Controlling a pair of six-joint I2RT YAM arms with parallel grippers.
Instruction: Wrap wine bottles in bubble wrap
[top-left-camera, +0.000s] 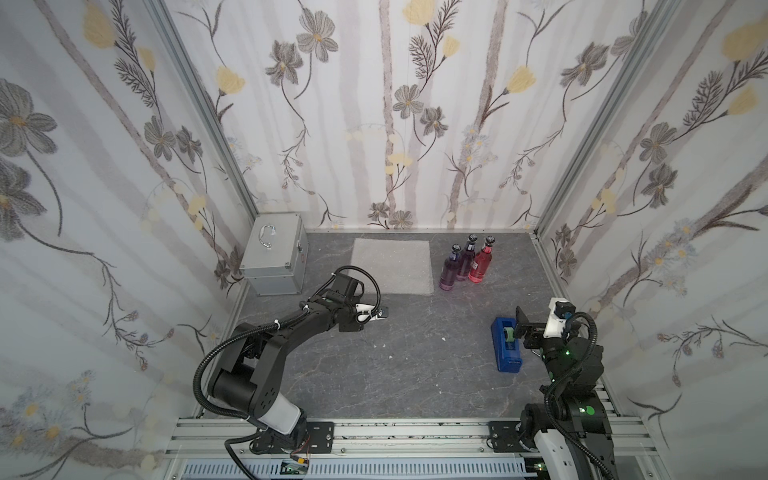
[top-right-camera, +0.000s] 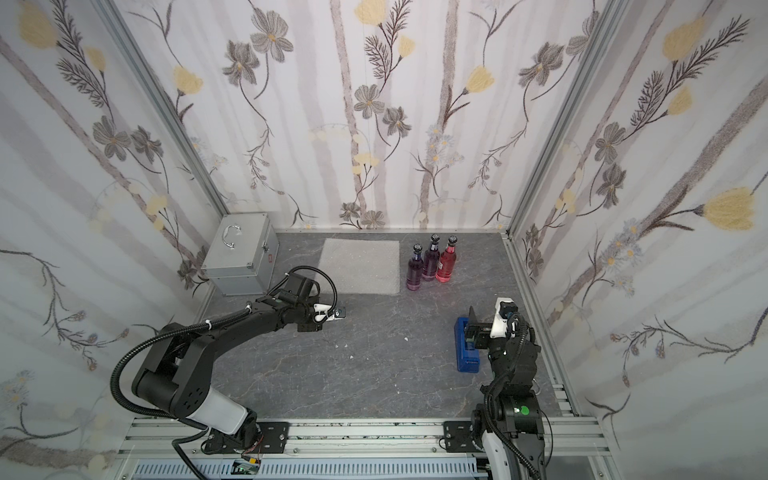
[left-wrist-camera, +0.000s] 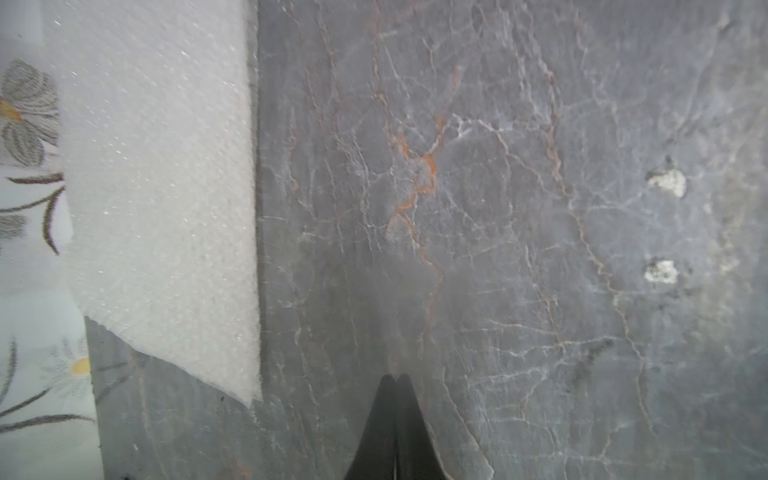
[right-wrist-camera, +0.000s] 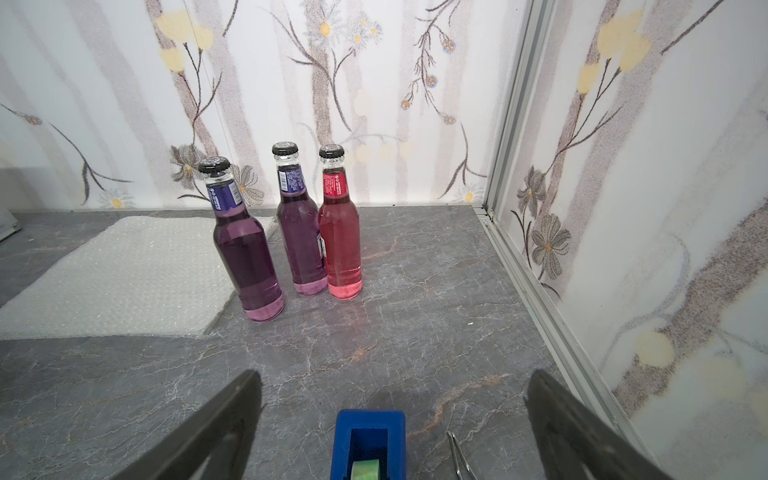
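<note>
A square sheet of bubble wrap (top-left-camera: 391, 264) lies flat at the back middle of the grey table. Three bottles stand upright to its right: a front purple one (right-wrist-camera: 248, 256), a rear purple one (right-wrist-camera: 297, 240) and a red one (right-wrist-camera: 341, 240). My left gripper is shut, with nothing seen between its fingers, low over bare table beside the wrap's edge. My right gripper stands open above a blue tape dispenser (top-left-camera: 505, 352) at the right front, holding nothing.
A silver metal case (top-left-camera: 272, 256) sits at the back left. A thin metal tool (right-wrist-camera: 460, 456) lies right of the dispenser. The table's middle front is clear. Walls close in the back and sides.
</note>
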